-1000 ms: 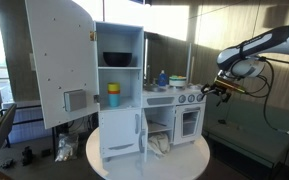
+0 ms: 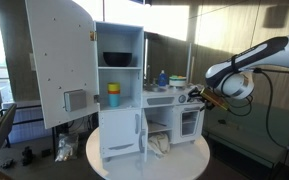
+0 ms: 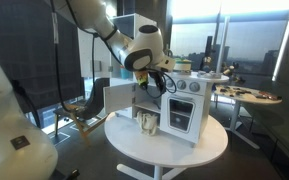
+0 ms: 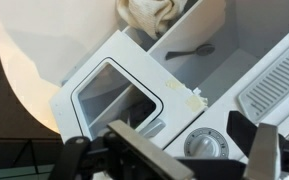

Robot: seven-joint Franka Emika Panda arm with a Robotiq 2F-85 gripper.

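Note:
My gripper is open, its two fingers apart with nothing held between them. Below it in the wrist view are a stove knob (image 4: pixel 206 145) and the windowed oven door (image 4: pixel 119 95) of a white toy kitchen. The oven door looks shut. In exterior view 1 the gripper (image 2: pixel 202 96) hovers at the right end of the kitchen's knob panel; whether it touches is unclear. To the left of the oven, a compartment stands open, holding a dark spoon (image 4: pixel 191 50). A cream cloth (image 4: pixel 151 14) hangs at its front.
The tall cabinet door (image 2: pixel 64 65) stands wide open on the left. Shelves hold a black bowl (image 2: pixel 117 59) and stacked coloured cups (image 2: pixel 114 95). Items including a blue bottle (image 2: pixel 163 78) stand on the counter. The round white table (image 3: pixel 209 150) has bare room in front.
The arm has moved left and slightly down, bringing my gripper from clear space at the right up to the kitchen's knob panel. The kitchen and its contents look unmoved.

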